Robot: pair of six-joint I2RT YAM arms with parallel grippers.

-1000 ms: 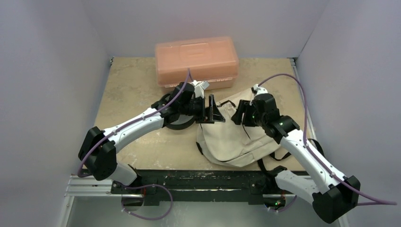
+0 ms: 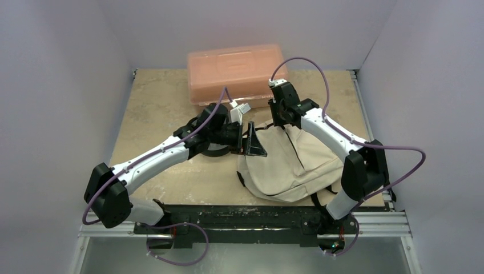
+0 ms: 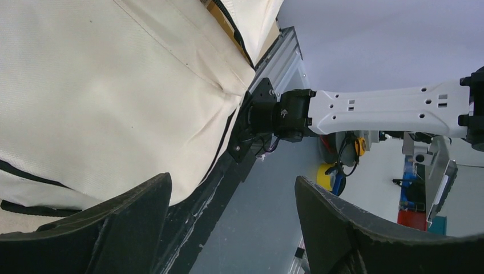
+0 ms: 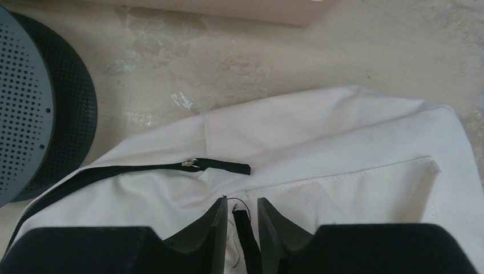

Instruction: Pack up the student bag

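Observation:
A cream cloth bag (image 2: 271,171) with black zips lies flat on the table's right half. In the top view my left gripper (image 2: 254,144) is above the bag's left part. The left wrist view shows that gripper open, its fingers wide apart with nothing between them. At the bag's far edge is my right gripper (image 2: 274,117). In the right wrist view it (image 4: 242,200) is part open, with a black zip end (image 4: 244,228) visible in the gap; whether the fingers are around it or above it, I cannot tell. Beyond them lies another black zip with a metal slider (image 4: 191,164).
A closed pink box (image 2: 237,71) stands at the back. A round dark perforated item (image 4: 23,108) lies left of the bag, partly under my left arm in the top view. The table (image 2: 157,114) is otherwise clear at the left.
My right gripper has moved away from the table's front and to the left, from over the bag to its far edge. The left gripper has shifted slightly toward the front. The bag lies in place.

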